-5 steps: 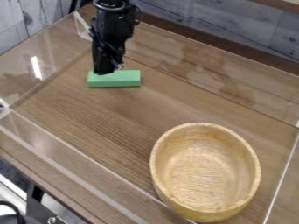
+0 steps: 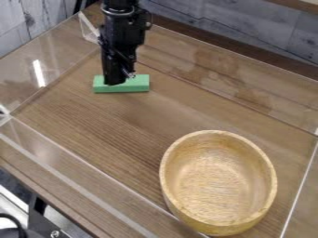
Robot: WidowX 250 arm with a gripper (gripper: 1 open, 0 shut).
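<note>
A black gripper hangs in the upper left of the camera view, its fingertips just above a flat green block lying on the wooden table. The gripper looks shut, and nothing shows between its fingers. Whether the tips touch the block I cannot tell.
A large pale yellow bowl stands at the lower right. The middle and left of the table are otherwise clear, and a grey wall runs behind it.
</note>
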